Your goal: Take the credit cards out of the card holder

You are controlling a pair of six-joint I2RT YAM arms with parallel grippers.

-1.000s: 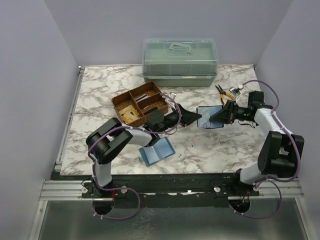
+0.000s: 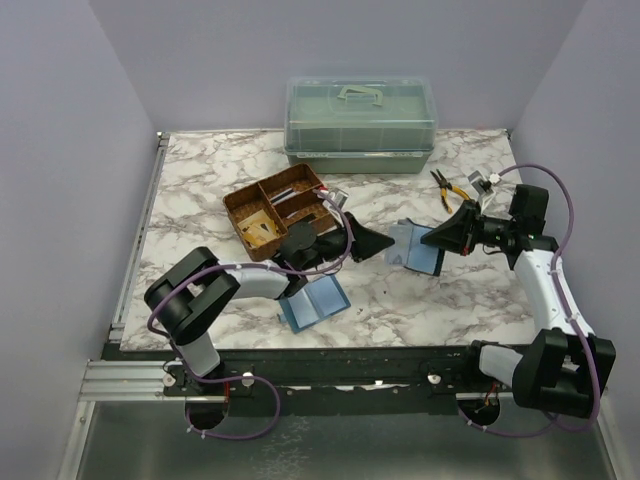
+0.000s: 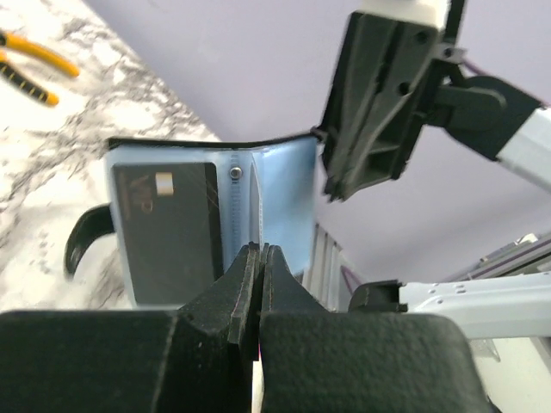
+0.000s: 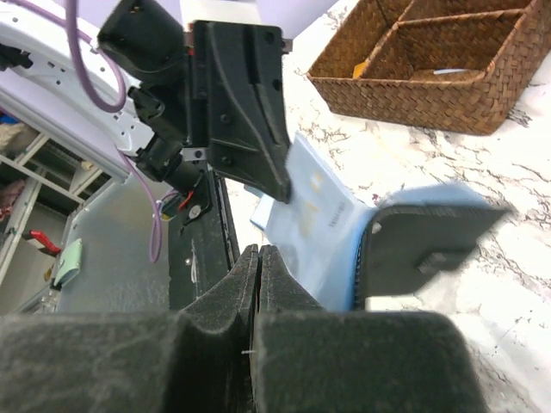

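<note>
The blue card holder (image 2: 421, 259) hangs upright between my grippers above the table. In the left wrist view a dark card (image 3: 168, 228) shows in it. My left gripper (image 2: 388, 242) is shut at a thin sleeve edge (image 3: 256, 206); whether it pinches it is hard to tell. My right gripper (image 2: 433, 242) is shut at the holder, whose blurred dark edge (image 4: 374, 258) lies beside the fingertips; what is between them is unclear. A second blue holder (image 2: 315, 301) lies open on the table at the front left.
A woven divided basket (image 2: 271, 191) stands behind the left arm. A green lidded box (image 2: 360, 120) is at the back, and yellow-handled pliers (image 2: 455, 188) lie at the back right. The far left edge of the table is clear.
My right gripper has shifted slightly toward the front, and the holder has tilted and moved forward with it. My left gripper has drawn slightly left and forward.
</note>
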